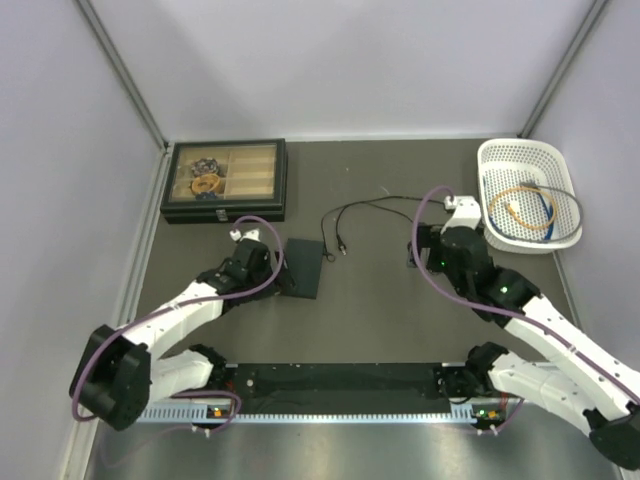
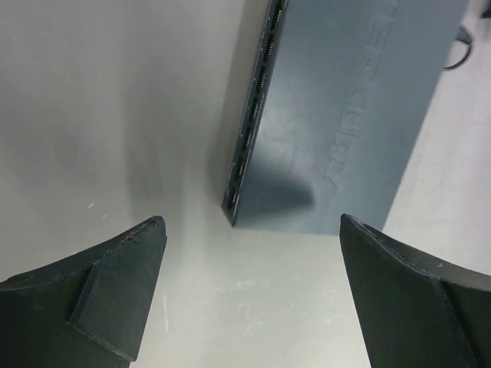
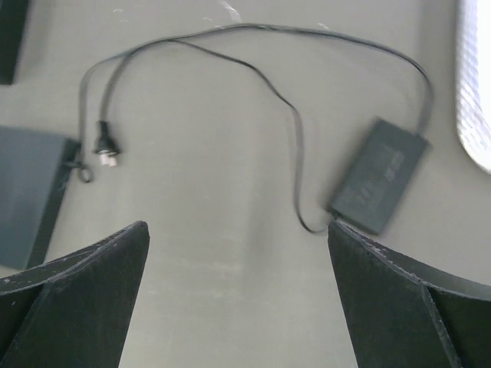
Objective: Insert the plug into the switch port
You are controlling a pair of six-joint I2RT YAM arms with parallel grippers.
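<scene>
The dark switch (image 1: 304, 268) lies flat mid-table; in the left wrist view its row of ports runs along the left side of the switch (image 2: 337, 130). My left gripper stands open just short of it, nothing between its fingers. A black plug (image 3: 106, 146) on a cable lies beside the switch's right side. A small black box (image 3: 376, 176) with cables attached lies further right, beneath my right gripper, which is open and empty. A thin cable's looped end (image 3: 84, 170) rests near the plug.
A lidded compartment case (image 1: 222, 180) with cables sits at the back left. A white perforated basket (image 1: 510, 155) with coloured cables stands at the back right. The table is bare in front of the switch, and the plug and its cable lie between the switch and the small box.
</scene>
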